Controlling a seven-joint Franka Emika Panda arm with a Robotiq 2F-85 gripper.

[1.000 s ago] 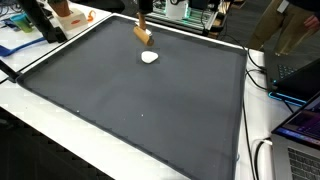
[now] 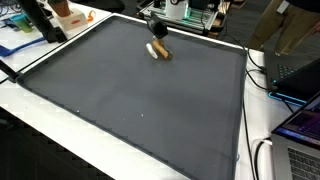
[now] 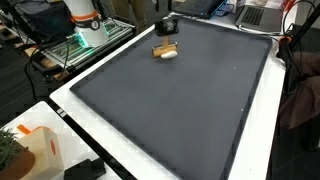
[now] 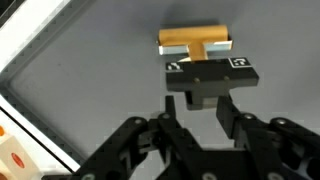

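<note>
In the wrist view, my gripper is shut on a mallet-like tool. Just beyond the fingers is its black block point(image 4: 212, 73), and farther out a wooden crosspiece point(image 4: 181, 36) with a short wooden stem. A small pale, rounded piece point(image 3: 169, 55) rests on the dark table, right by the wooden crosspiece point(image 3: 165, 48) in exterior view 2. Whether the two touch, I cannot tell. Exterior view 1 has the wooden part point(image 2: 161, 49) beside the pale piece point(image 2: 150, 48), with the black block point(image 2: 157, 27) over them.
A wide dark tabletop point(image 2: 140, 90) with a white border lies mostly clear. Laptops point(image 2: 290, 140) stand past its right side in exterior view 1. A white and orange box point(image 3: 42, 145) sits at lower left in exterior view 2.
The wooden tool has come down and nearer the table's middle, turning so its dark part shows. It is now beside the pale piece, which previously lay apart from it.
</note>
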